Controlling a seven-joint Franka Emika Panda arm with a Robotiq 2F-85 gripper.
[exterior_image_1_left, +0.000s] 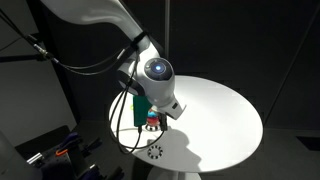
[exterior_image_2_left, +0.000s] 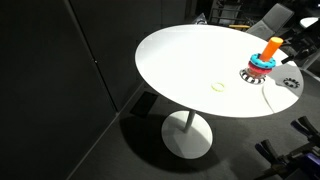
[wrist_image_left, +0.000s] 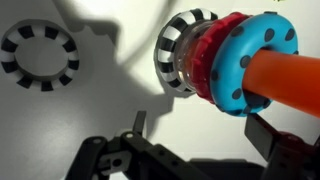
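Observation:
In the wrist view, my gripper is open, its two dark fingers wide apart with nothing between the tips. Beyond them a toy stack leans across the upper right of that view: an orange post (wrist_image_left: 285, 78), a blue dotted ring (wrist_image_left: 228, 68), a red ring (wrist_image_left: 208, 45) and a black-and-white ring (wrist_image_left: 170, 50) at the base. A second black-and-white ring (wrist_image_left: 40, 55) lies flat and apart at the left. In exterior view 1, the stack (exterior_image_1_left: 153, 121) shows beneath the arm, whose body hides part of it.
The round white table (exterior_image_2_left: 190, 55) has wide free room away from the stack. A pale yellow ring (exterior_image_2_left: 218, 87) lies alone near its edge. In exterior view 1, a dark cable (exterior_image_1_left: 119, 125) loops down beside the arm.

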